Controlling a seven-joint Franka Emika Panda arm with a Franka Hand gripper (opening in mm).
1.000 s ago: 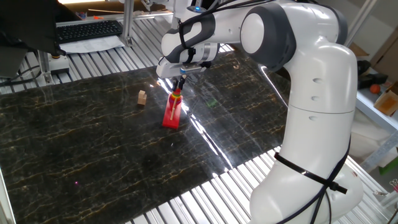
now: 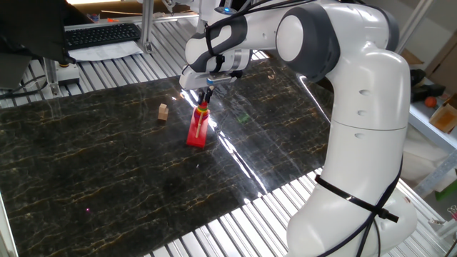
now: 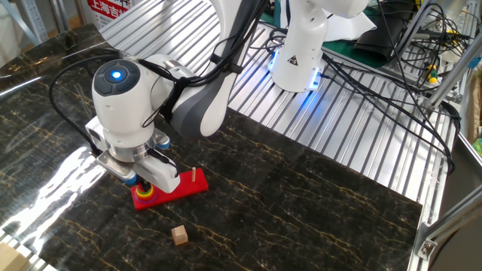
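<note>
A red board [image 2: 196, 135] lies flat on the dark marble-patterned tabletop. One light wooden peg [image 3: 193, 175] rises bare from the board's end nearer the robot base in exterior view 2. Around the other end sits a small stack of rings, with a yellow ring [image 3: 144, 193] near its top. My gripper [image 2: 206, 96] points down right over that stack, its dark fingertips at or just above the upper ring. Whether the fingers touch or hold a ring is hidden by their small size and the hand.
A small pale wooden block piece [image 3: 179, 235] stands on the tabletop a short way from the board. Much of the dark tabletop [image 2: 93, 171] is clear. A keyboard [image 2: 102, 34] lies beyond its far edge, on the slatted metal surface.
</note>
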